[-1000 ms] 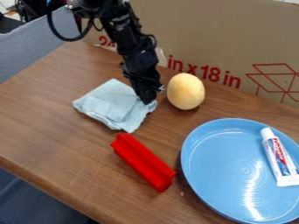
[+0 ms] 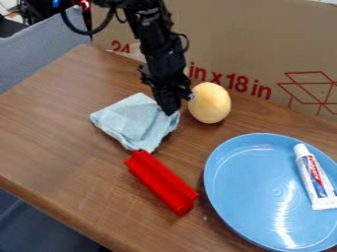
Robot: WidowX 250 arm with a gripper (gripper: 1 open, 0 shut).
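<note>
My black gripper (image 2: 172,103) is lowered onto the back right corner of a light blue cloth (image 2: 129,123), just left of a pale yellow egg-shaped object (image 2: 210,102). Its fingers look shut; whether any cloth is between the fingertips is hard to see. A red block (image 2: 161,183) lies in front of the cloth. A blue plate (image 2: 249,202) on the right holds a toothpaste tube (image 2: 313,175).
The wooden table (image 2: 59,118) is clear at the left. A cardboard panel (image 2: 270,49) stands along the back. The table's front edge runs across the lower left, beside a dark floor area.
Since a second ago the gripper and the cloth have shifted slightly to the right, toward the yellow object. Little differs from a second ago.
</note>
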